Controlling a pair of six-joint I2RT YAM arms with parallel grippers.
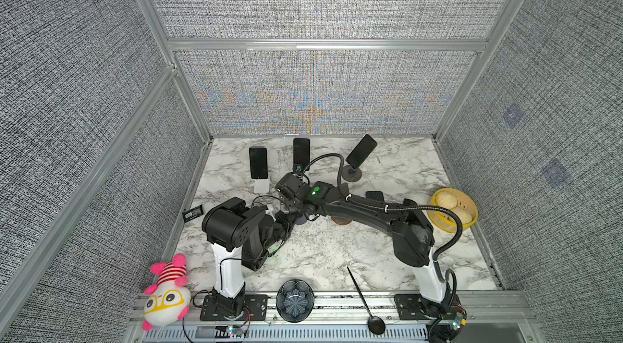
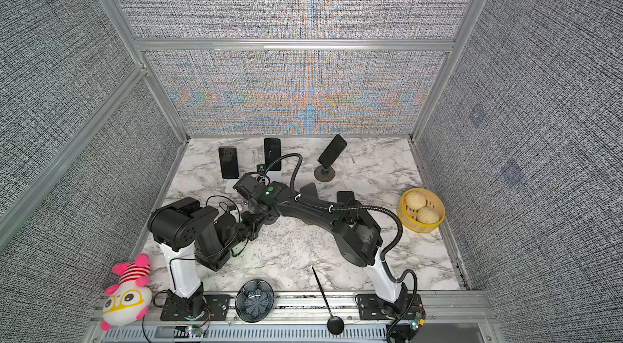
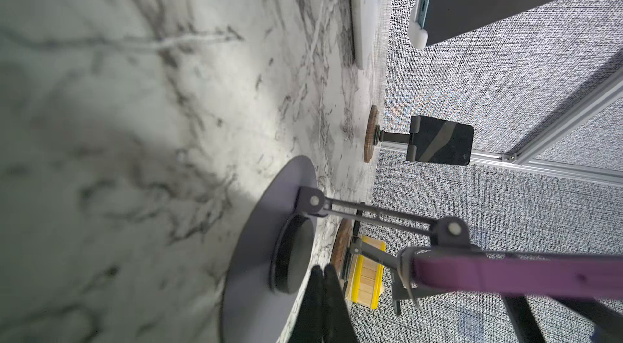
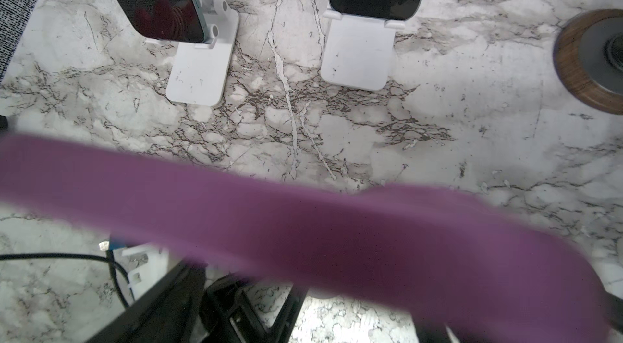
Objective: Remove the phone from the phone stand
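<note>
A pink-purple phone or cradle top [image 4: 292, 226] fills the lower right wrist view, with my right gripper around it; its fingers are mostly hidden, so contact cannot be told. The same pink piece [image 3: 512, 276] tops a grey hinged stand on a round base [image 3: 250, 278]. My left gripper is shut beside that base, low on the table, nothing visible between its fingers. Phones stand on white stands [image 4: 357, 51] and on a wood-based stand [image 4: 587, 83] at the back. Both arms meet at the table's centre, hiding much of this stand from the top views.
A yellow steamer with buns [image 1: 453, 210] sits at the right. A plush toy [image 1: 166, 297], a dark bowl [image 1: 294, 300] and a black ladle [image 1: 375, 324] lie along the front edge. The table just behind the bowl and ladle is clear.
</note>
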